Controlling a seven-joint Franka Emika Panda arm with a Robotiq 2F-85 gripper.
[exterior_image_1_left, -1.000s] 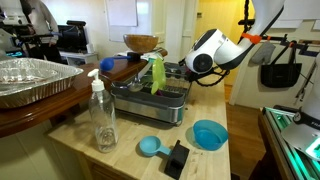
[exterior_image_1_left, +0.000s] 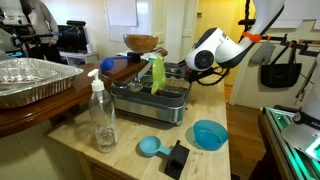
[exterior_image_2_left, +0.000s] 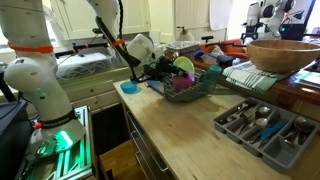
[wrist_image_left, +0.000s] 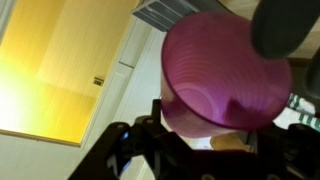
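Note:
A pink cup (wrist_image_left: 215, 75) fills the middle of the wrist view, close to the camera. My gripper is shut on it, with one dark finger (wrist_image_left: 275, 25) overlapping its side at the upper right. In exterior view 2 the gripper (exterior_image_2_left: 177, 72) is down at the dish rack (exterior_image_2_left: 205, 92), and pink shows by the rack's near side. From exterior view 1 the gripper (exterior_image_1_left: 187, 72) is at the far end of the rack; the cup is hidden there.
A green item (exterior_image_1_left: 158, 75) stands in the rack. Before it are a clear pump bottle (exterior_image_1_left: 102, 115), a blue scoop (exterior_image_1_left: 150, 146) and a blue bowl (exterior_image_1_left: 210, 134). A wooden bowl (exterior_image_2_left: 280, 55) and a cutlery tray (exterior_image_2_left: 265, 130) sit farther along; the counter between is clear.

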